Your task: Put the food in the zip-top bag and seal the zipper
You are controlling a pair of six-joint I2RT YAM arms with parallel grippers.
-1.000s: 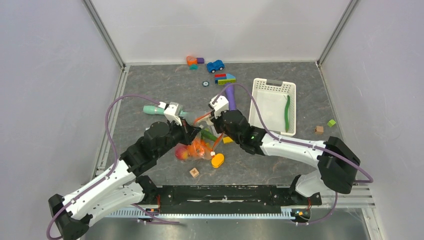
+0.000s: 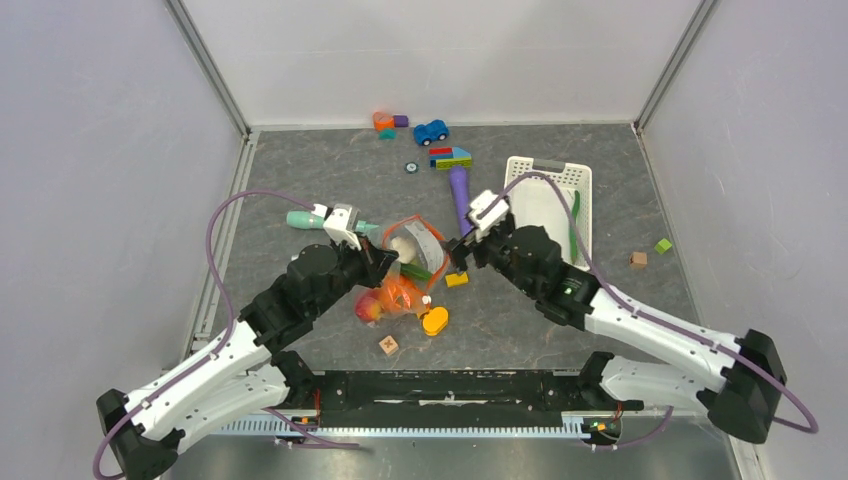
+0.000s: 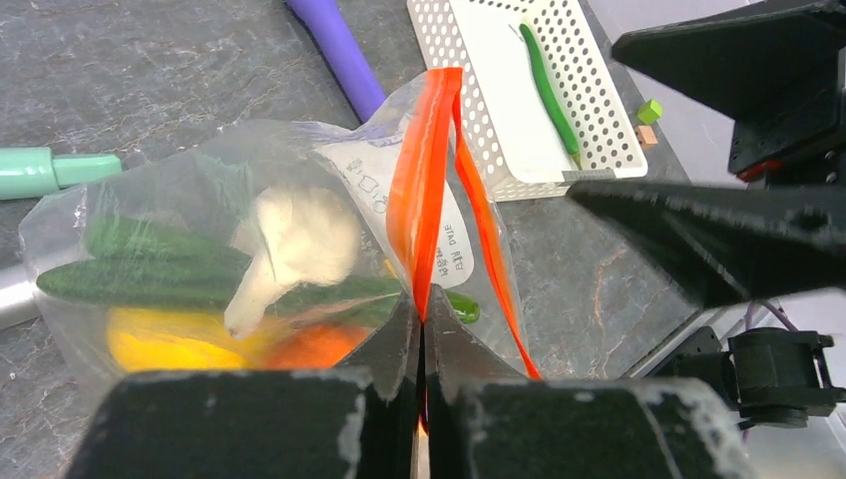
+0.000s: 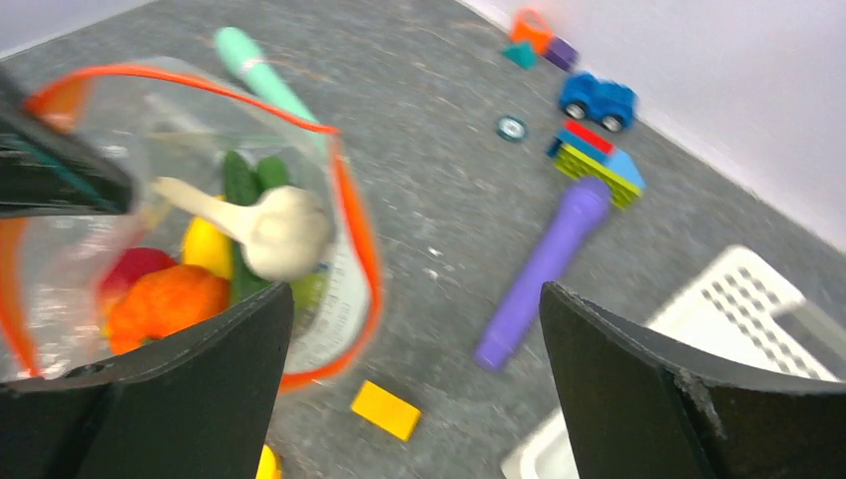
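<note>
A clear zip bag with orange zipper (image 3: 427,170) holds a pale bulb-like item (image 4: 284,232), green cucumbers (image 3: 150,279), a yellow piece (image 3: 165,339), an orange one (image 4: 170,307) and a red one (image 2: 367,304). My left gripper is shut on the bag's edge at the zipper. My right gripper stands open to the right of the bag, with nothing held between its fingers; in the left wrist view its black fingers are at the upper right.
A white basket (image 2: 530,215) with a long green item sits at the right. A purple baton (image 2: 459,195), mint bottle (image 2: 305,219), yellow block (image 4: 384,409) and several small toys lie around the bag. Floor at far left is clear.
My right arm has pulled back from over the bag toward the right, uncovering the bag's opening. My left gripper has stayed nearly still.
</note>
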